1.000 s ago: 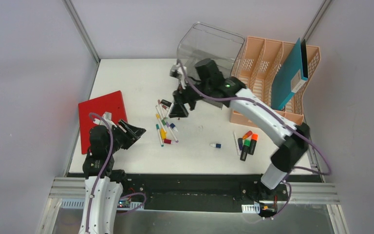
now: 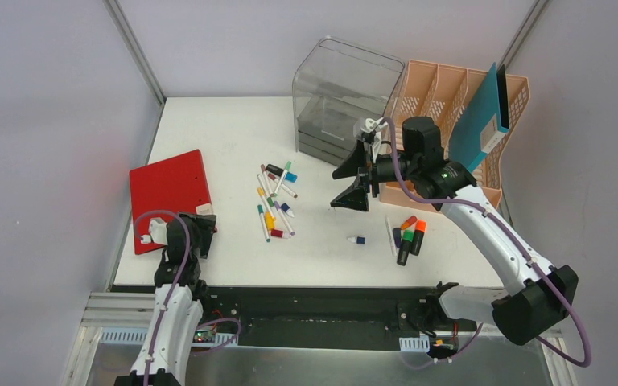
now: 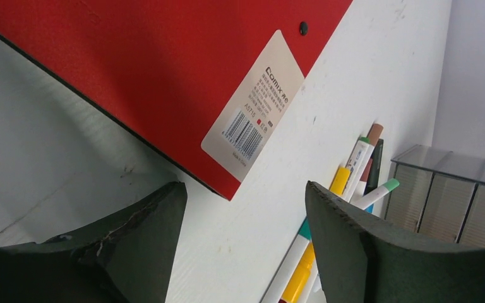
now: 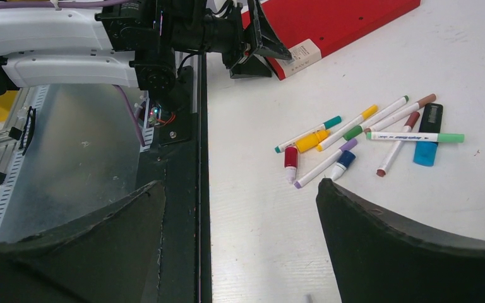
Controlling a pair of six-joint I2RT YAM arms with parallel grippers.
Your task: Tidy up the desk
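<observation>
A red folder (image 2: 166,186) lies flat at the desk's left. My left gripper is open at the folder's labelled corner, low over the desk, nothing held. My right gripper (image 2: 354,185) stands open and empty in front of the clear drawer unit (image 2: 338,84). Scattered markers (image 2: 278,201) lie mid-desk; several thicker highlighters (image 2: 406,245) and pens lie at the front right. A pink file rack (image 2: 418,88) at the back right holds a teal folder (image 2: 475,125).
Bare desk (image 2: 217,129) is free at the back left and front middle. Walls bound the workspace left, right and behind; the desk's front edge has a dark rail below it.
The left gripper has swung left and down onto the folder's near corner. The right arm has moved right, away from the marker pile to before the rack.
</observation>
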